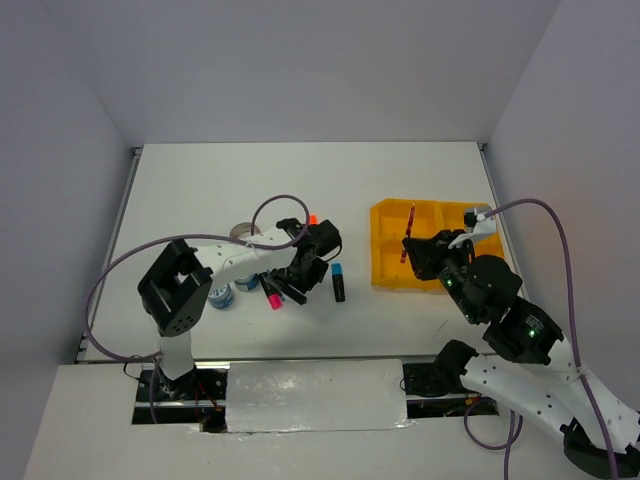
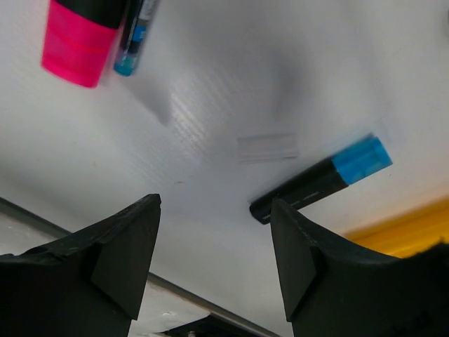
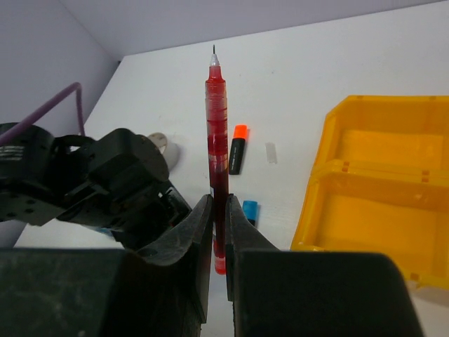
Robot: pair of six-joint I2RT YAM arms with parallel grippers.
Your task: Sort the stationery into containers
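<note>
My right gripper is shut on an upright red pen in front of the yellow compartment box. My left gripper hangs open over the table. Below it a black marker with blue cap lies to one side, and a pink-capped marker lies near a slim blue-tipped pen. An orange-capped marker lies farther back, partly hidden by the left arm in the top view.
Round cups stand at the left, partly behind my left arm. The back and front of the white table are mostly clear.
</note>
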